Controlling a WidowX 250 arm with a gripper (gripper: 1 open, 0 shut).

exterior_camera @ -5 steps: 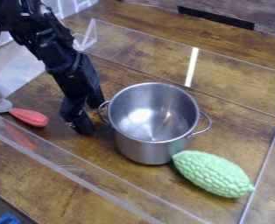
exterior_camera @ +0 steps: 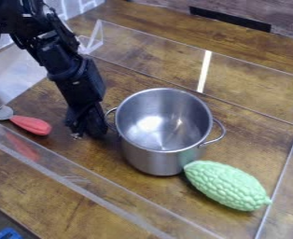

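My black gripper [exterior_camera: 91,127] is low over the wooden table, just left of a steel pot [exterior_camera: 163,133], by its left handle. The fingertips are dark and hard to make out; it looks shut, and I see nothing held in it. A red-handled utensil [exterior_camera: 30,123] with a metal end lies to the left of the gripper. A pale green bumpy vegetable [exterior_camera: 227,186], like a bitter melon, lies at the lower right of the pot.
Clear plastic walls border the wooden work surface [exterior_camera: 161,73]. The table is free behind the pot and in the lower left foreground. A white strip stands out on the back wall.
The gripper has shifted very slightly at the pot's left side. The pot, utensil and vegetable have not visibly moved.
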